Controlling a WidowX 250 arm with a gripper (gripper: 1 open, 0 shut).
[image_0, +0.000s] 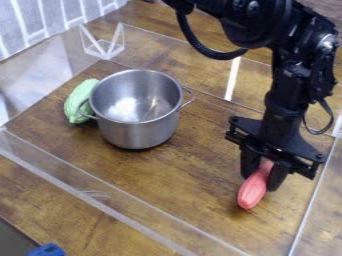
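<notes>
My black gripper (267, 165) reaches down at the right of the table, its fingertips around the upper end of a red, elongated vegetable-like object (251, 192) lying tilted on the wood; whether the fingers grip it is hard to tell. A steel pot (134, 105) stands upright to the left, with a green bumpy vegetable (78, 100) partly hidden behind its left side.
Clear plastic walls edge the wooden work surface (134, 185), which is free in the front middle. A blue object (47, 248) sits at the lower left corner, and a grey surface with white lines (27, 20) at the upper left.
</notes>
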